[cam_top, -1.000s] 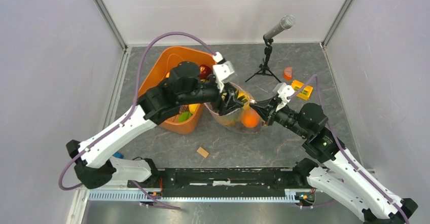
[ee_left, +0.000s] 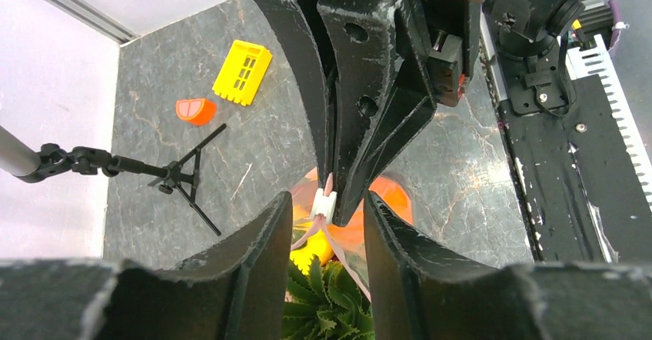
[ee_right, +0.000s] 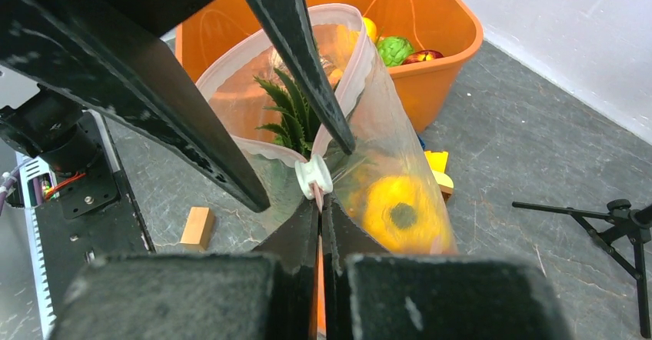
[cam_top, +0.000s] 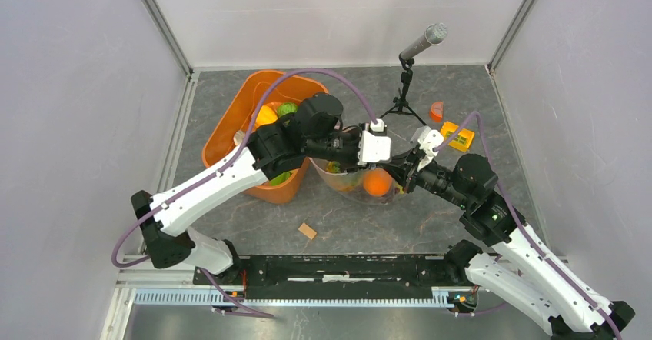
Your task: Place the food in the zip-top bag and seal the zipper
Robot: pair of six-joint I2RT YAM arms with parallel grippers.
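The zip top bag (ee_right: 400, 140) stands in the centre holding a spiky green plant (ee_left: 327, 301), a yellow item and an orange ball (cam_top: 376, 182). My right gripper is shut on the thin pink end of the bag's zipper, just below the white slider (ee_right: 313, 175). My left gripper is part open with its fingertips around that slider, close to the right gripper's tips; in the right wrist view its two fingers flank the slider from above, apart from it.
An orange bin (cam_top: 223, 132) of food stands left. A microphone stand (cam_top: 402, 94) is behind, with a yellow block (cam_top: 457, 136) and red piece (cam_top: 437, 111) at right. A wooden block (cam_top: 306, 231) lies on the grey floor in front.
My left arm has swung right, bringing its gripper over the bag's zipper end at my right gripper. The right arm has hardly moved.
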